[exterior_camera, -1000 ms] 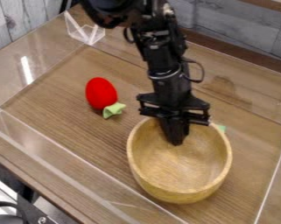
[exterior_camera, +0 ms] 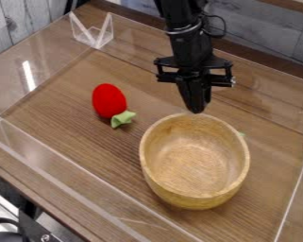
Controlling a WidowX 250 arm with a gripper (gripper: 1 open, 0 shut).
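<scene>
My gripper (exterior_camera: 193,91) hangs above the far side of a large tan bowl (exterior_camera: 194,165), its black fingers pointing down; whether they hold anything is hard to tell. A red object (exterior_camera: 109,99) with a small pale green part lies on the wooden table to the left of the bowl. A small green item (exterior_camera: 241,133) is mostly hidden behind the bowl's right rim.
The wooden table (exterior_camera: 53,161) is otherwise clear at left and around the back. A clear plastic object (exterior_camera: 97,28) stands at the back left. A black part (exterior_camera: 5,230) sits at the bottom left corner.
My gripper has risen up and back out of the bowl to above its far rim. The bowl has shifted slightly toward the back, and the red object looks unmoved.
</scene>
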